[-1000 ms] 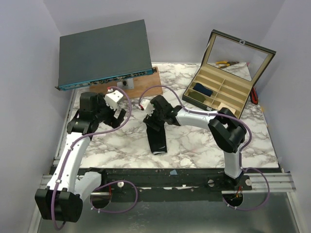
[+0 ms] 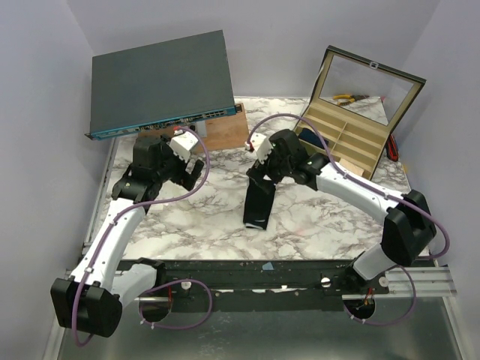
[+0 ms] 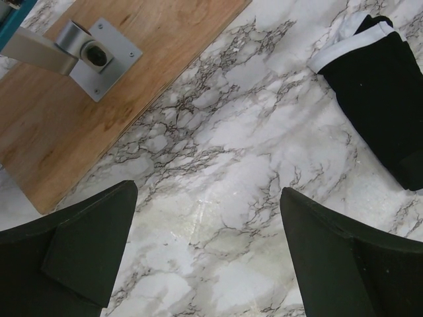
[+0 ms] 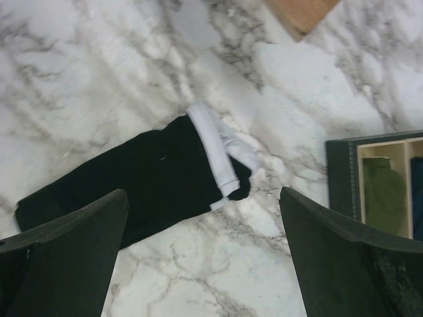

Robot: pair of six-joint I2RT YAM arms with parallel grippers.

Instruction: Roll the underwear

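The black underwear [image 2: 256, 207] lies folded flat in an elongated strip on the marble table, a white band across one end [image 4: 215, 149]. In the left wrist view it [image 3: 377, 105] is at the upper right. My right gripper [image 2: 259, 172] is open over the far end of the underwear, with nothing between its fingers. My left gripper [image 2: 187, 172] stands open to the left of it, over bare table, its fingers [image 3: 76, 257] apart.
A wooden board [image 3: 145, 39] with a metal mount sits at the back left under a dark panel [image 2: 161, 82]. An open compartment box [image 2: 341, 131] is at the back right. The front of the table [image 2: 180, 232] is clear.
The underwear has shifted rightward since a second ago. My right gripper has moved right and risen from it. The left gripper has moved slightly right.
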